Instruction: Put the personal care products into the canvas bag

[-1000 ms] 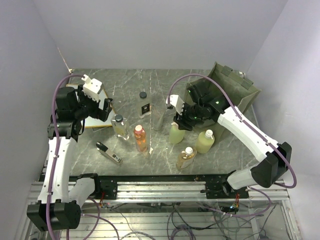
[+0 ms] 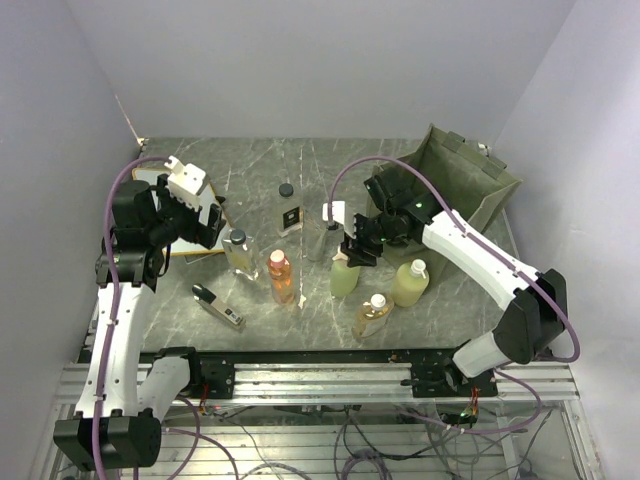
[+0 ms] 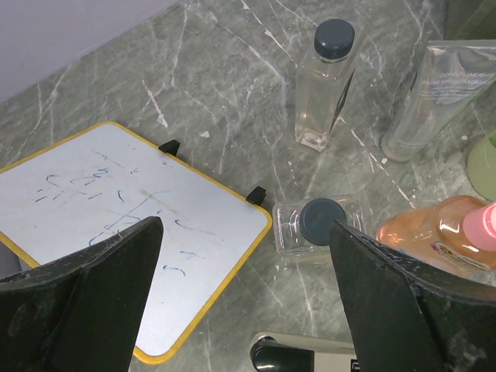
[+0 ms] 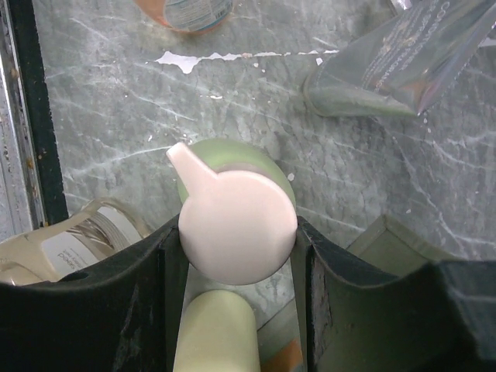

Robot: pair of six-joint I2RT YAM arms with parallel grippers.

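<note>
My right gripper (image 2: 357, 250) is shut on the pump cap (image 4: 236, 229) of a pale green bottle (image 2: 345, 277). Beside it stand a pale yellow-green bottle (image 2: 409, 285), an amber bottle (image 2: 372, 317) and a clear tube (image 4: 387, 66). Further left are an orange bottle (image 2: 281, 280), a square clear bottle (image 2: 240, 255), a tall clear bottle (image 3: 322, 101) and a dark-and-silver item (image 2: 217, 307) lying flat. The olive canvas bag (image 2: 465, 175) stands open at the back right. My left gripper (image 2: 208, 225) hangs open over the left side, nothing between its fingers.
A whiteboard (image 3: 93, 201) with a yellow rim lies at the left under my left gripper. Grey walls enclose the back and sides, and a dark rail runs along the table's front edge (image 2: 300, 353). The back middle of the table is clear.
My right gripper has moved left and slightly toward the front, with the pale green bottle moving along with it. The left arm has shifted only slightly.
</note>
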